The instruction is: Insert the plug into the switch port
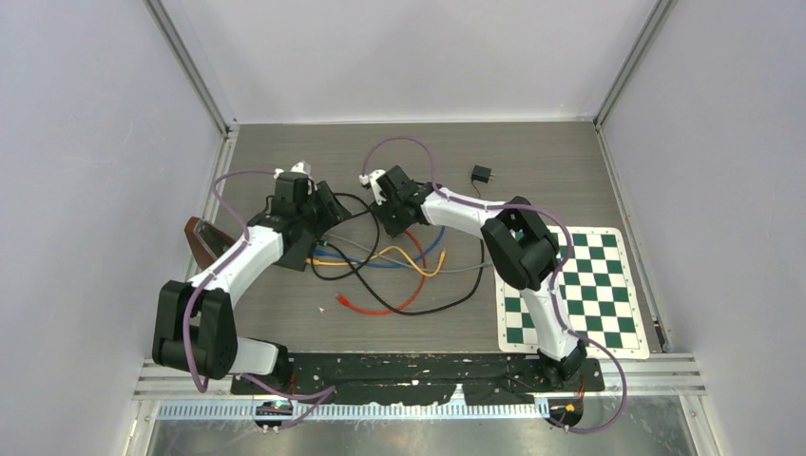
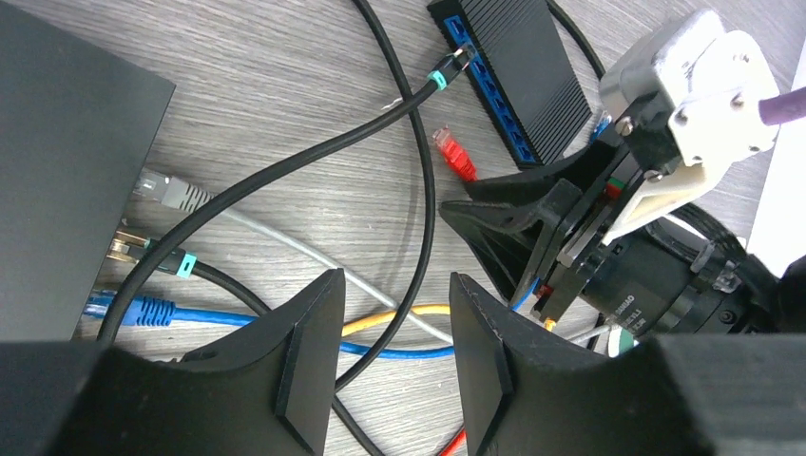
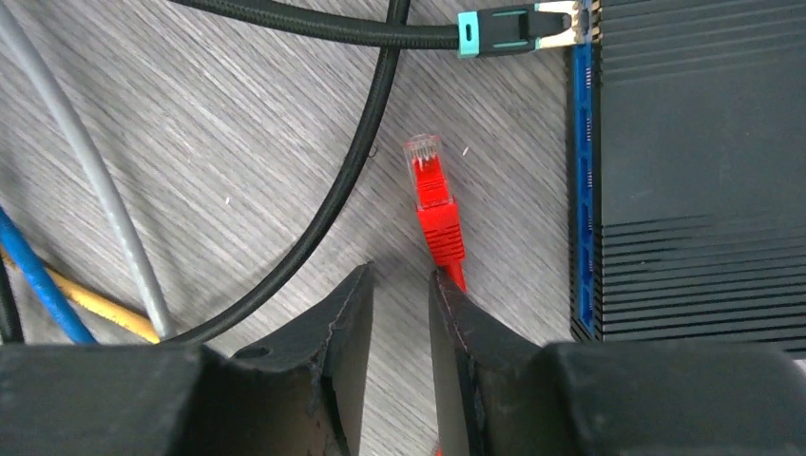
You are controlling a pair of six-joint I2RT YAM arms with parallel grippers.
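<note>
The black switch (image 2: 518, 76) with a blue port strip is at upper right in the left wrist view and right in the right wrist view (image 3: 699, 161). A black plug with teal boot (image 3: 504, 31) lies at its port edge; whether seated I cannot tell. A red plug (image 3: 437, 214) lies beside the switch, below my right gripper, which is open and empty. My left gripper is open over the cables, left of the switch. Grey (image 2: 181, 193), blue (image 2: 133, 308) and another black plug (image 2: 143, 249) lie by a dark box.
A green-white board (image 1: 608, 294) is at right, a power adapter (image 1: 481, 174) at back right. The dark box (image 2: 67, 190) sits at left. Cables cross the middle; bare table shows at the front left.
</note>
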